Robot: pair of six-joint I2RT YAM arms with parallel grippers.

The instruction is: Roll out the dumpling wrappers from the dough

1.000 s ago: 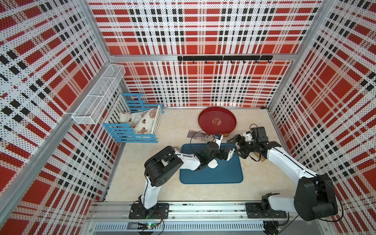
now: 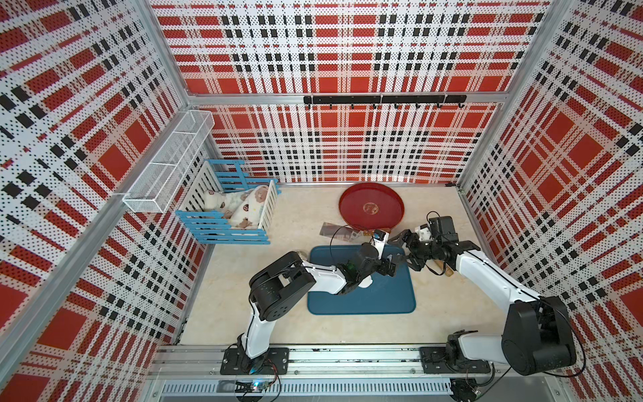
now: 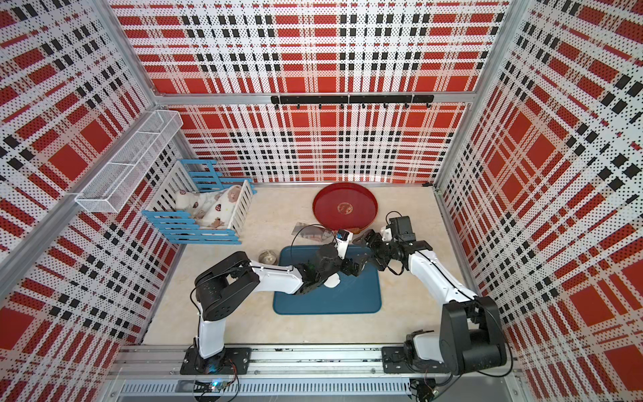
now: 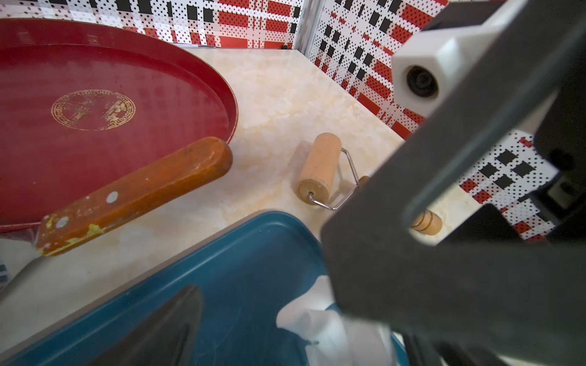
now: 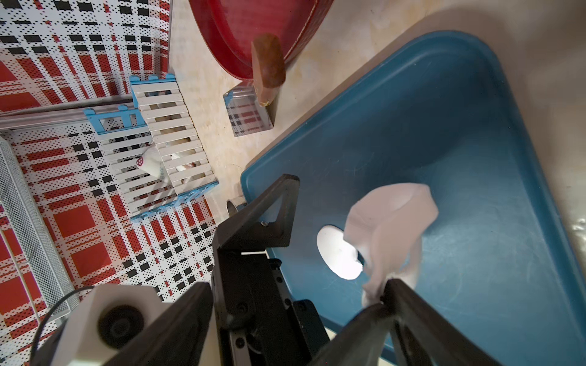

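Observation:
A crumpled white dough sheet (image 5: pixel 393 219) hangs over the blue tray (image 5: pixel 464 183); its lower end meets dark fingers in the right wrist view, and which finger it clings to cannot be told. In the left wrist view this dough sheet (image 4: pixel 323 323) shows between my left gripper's spread fingers. A flat white dough piece (image 5: pixel 338 253) lies on the tray. My left gripper (image 2: pixel 389 265) and right gripper (image 2: pixel 406 250), both open, are close together over the tray's right part. The wooden roller (image 4: pixel 320 167) with a wire frame rests beyond the tray, its handle partly hidden.
Behind the tray, a knife with an orange handle (image 4: pixel 140 189) lies partly over the red round tray (image 4: pixel 177 79). A small metal cup (image 3: pixel 268 257) stands left of the blue tray. At the back left is a blue and white crib (image 2: pixel 224 234). The right front table is clear.
My left gripper has shifted slightly right, nearer the right gripper. The white sheet seen at its tips before is now hidden in the top left view. The right arm has barely moved.

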